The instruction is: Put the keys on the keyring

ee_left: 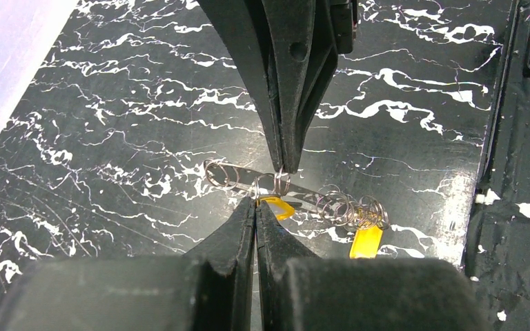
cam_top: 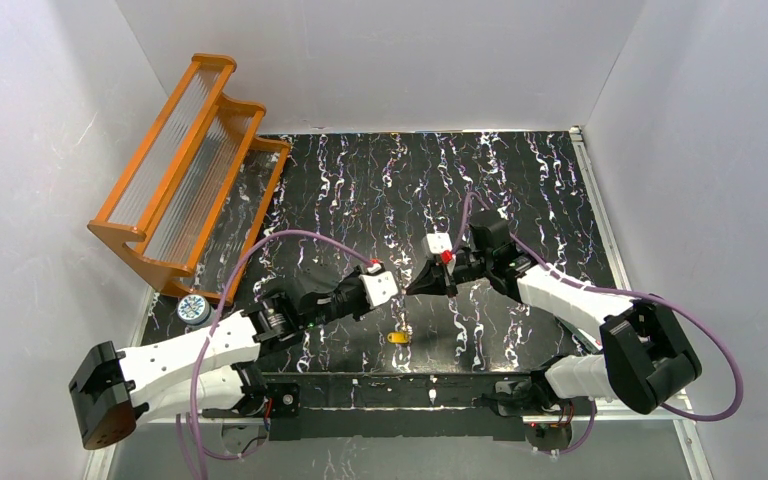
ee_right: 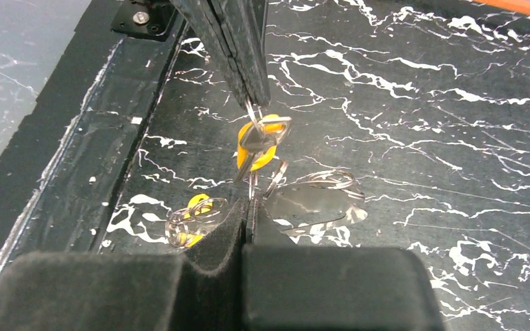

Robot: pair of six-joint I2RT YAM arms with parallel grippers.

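My left gripper [cam_top: 400, 292] and right gripper [cam_top: 410, 291] stand close together over the table's front middle, both shut. In the right wrist view, a yellow-headed key [ee_right: 267, 156] hangs on thin metal from the tip of the left gripper. The left wrist view shows the right gripper shut on a thin wire ring [ee_left: 281, 183]. Beside the left fingertips, part of the yellow key [ee_left: 277, 206] shows. The ring and key appear very close; whether they are linked I cannot tell.
On the table below lies a yellow piece [cam_top: 398, 338] with coiled wire rings [ee_left: 348, 210]. A wooden rack [cam_top: 278, 146] stands at the back left, near a round tin [cam_top: 194, 309]. The back middle of the table is clear.
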